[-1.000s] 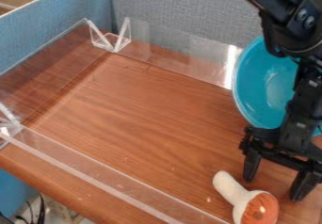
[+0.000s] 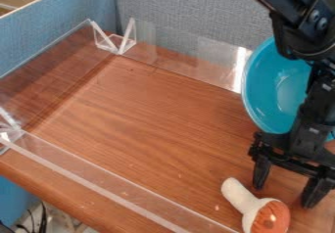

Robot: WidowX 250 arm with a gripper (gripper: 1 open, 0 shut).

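My black gripper (image 2: 287, 188) is low at the right of the camera view, its two fingers apart and pointing down near the wooden surface, with nothing visible between them. Just in front of it and to the left lies a toy mushroom (image 2: 263, 214) on its side, with a white stem and an orange cap toward the bottom edge. A turquoise bowl (image 2: 265, 90) is behind the arm at the right, partly hidden by it.
The wooden table (image 2: 144, 129) is bare in the middle and left. Clear plastic barriers with white corner brackets (image 2: 116, 39) edge it at the back, left and front. A grey padded wall stands behind.
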